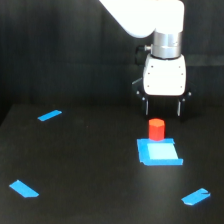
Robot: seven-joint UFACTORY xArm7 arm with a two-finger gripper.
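A small red block stands upright at the back edge of a white square with a blue border, in the right half of the table. Behind and slightly above the block hangs my gripper, pointing down. Its two dark fingers are spread wide apart, with nothing visible between them. The block appears clear of both fingers, though the exact depth between them is hard to judge.
Blue tape strips mark the dark table: one at the back left, one at the front left and one at the front right. The left and middle of the table are otherwise bare.
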